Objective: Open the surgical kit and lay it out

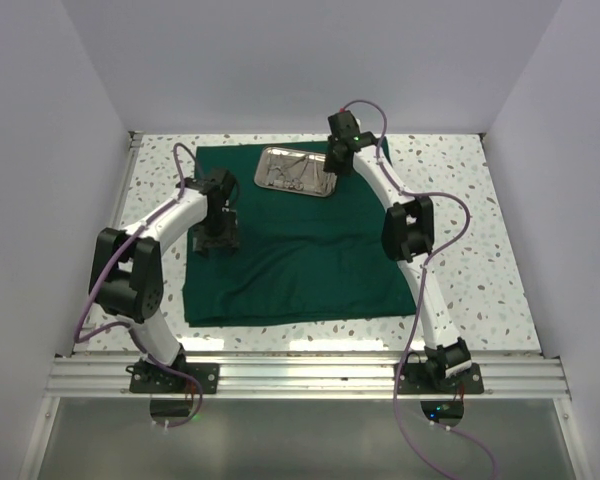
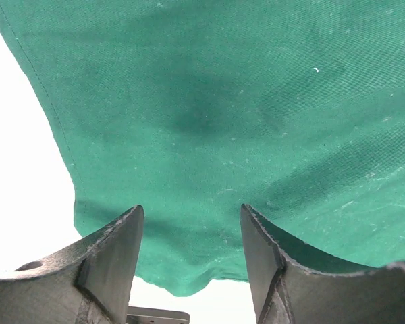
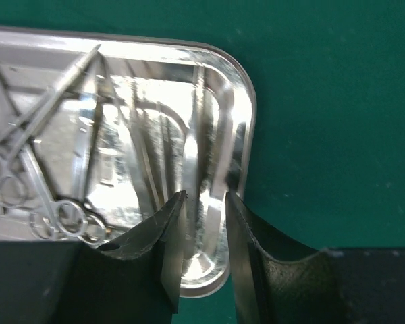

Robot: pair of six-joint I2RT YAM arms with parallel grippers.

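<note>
The green cloth (image 1: 300, 280) lies spread on the table, with the metal tray (image 1: 280, 170) near its back edge, holding scissors (image 3: 71, 217) and several long instruments. My left gripper (image 1: 217, 240) hangs open over the cloth's left side, nothing between its fingers in the left wrist view. My right gripper is at the tray's right end, its fingertips slightly apart at the rim; whether they hold the rim I cannot tell.
Bare speckled table (image 1: 465, 250) surrounds the cloth. The middle and front of the cloth are clear, with some wrinkles.
</note>
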